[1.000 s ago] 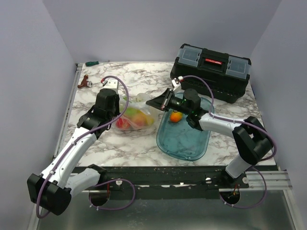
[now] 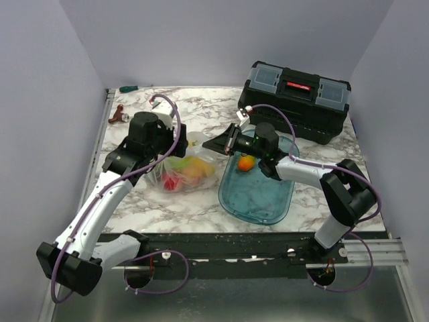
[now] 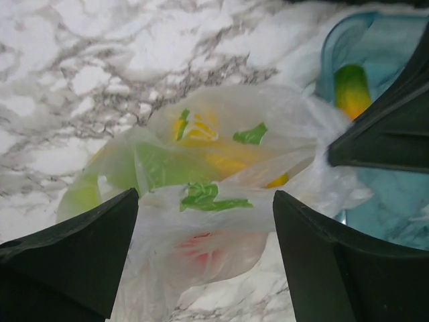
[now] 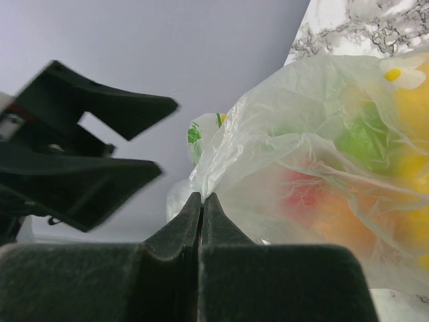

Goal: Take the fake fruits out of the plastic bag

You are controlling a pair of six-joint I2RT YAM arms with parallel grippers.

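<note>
The clear plastic bag (image 2: 211, 155) bulges with red, orange, yellow and green fruits on the marble table, left of the bin. In the right wrist view, my right gripper is shut on a gathered fold of the bag. My left gripper stands open above the bag, its fingers spread wide, the film lying in view between and below them; whether it touches is unclear. The red fruit (image 2: 172, 181) shows through the film at the near side. One orange fruit (image 2: 246, 162) lies in the blue bin (image 2: 258, 220).
A black toolbox (image 2: 295, 100) stands at the back right behind the bin. A brown item (image 2: 118, 115) and a green-handled tool (image 2: 129, 88) lie at the back left. Bare marble is free left of and in front of the bag.
The left gripper was at the bag's left side; it has moved right toward the right gripper. The right gripper keeps its hold in place.
</note>
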